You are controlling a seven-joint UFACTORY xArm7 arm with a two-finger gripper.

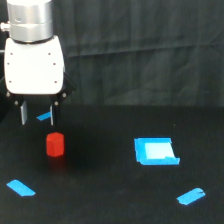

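A small red block [55, 145] stands on the black table at the left. My gripper [38, 118] hangs above and slightly left of it, pointing down, with its two thin dark fingers wide apart and nothing visible between them. In this view the right finger ends just over the block's top; whether it is level with the block in depth, I cannot tell. To the right lies a white square [157, 151] bordered by blue tape.
Blue tape strips lie at the front left [20, 188] and front right [190, 196]. Another bit of blue tape [44, 116] shows behind the fingers. A dark curtain [140, 55] hangs at the back. Between the block and the taped square the table is bare.
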